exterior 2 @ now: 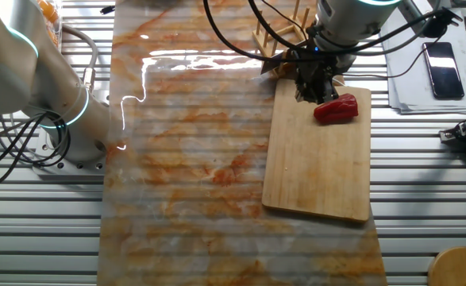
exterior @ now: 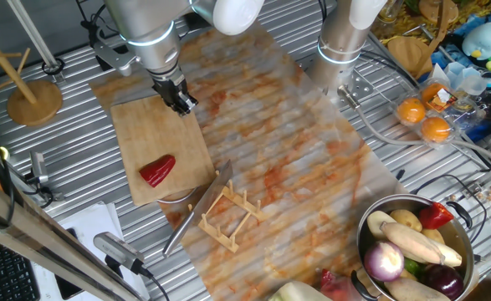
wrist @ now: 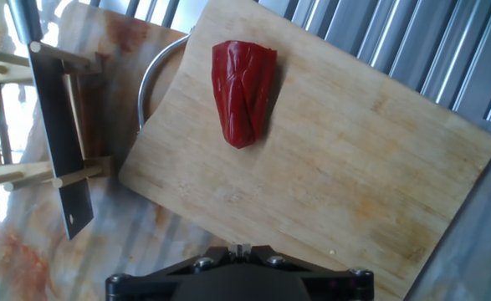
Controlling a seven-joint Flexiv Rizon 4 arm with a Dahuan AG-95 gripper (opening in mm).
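A red pepper piece lies on the wooden cutting board, near the board's end by the rack. My gripper hangs above the board's middle part, apart from the pepper. In the wrist view the gripper shows at the bottom edge, its fingers together with nothing between them. There the red pepper is further up, clear of the fingers. A knife leans across the pegs of a wooden rack beside the board.
A metal pot filled with vegetables stands at the front right. Behind it lie oranges in clear packaging. The column of my own arm rises at the back. The marbled mat between rack and column is largely bare.
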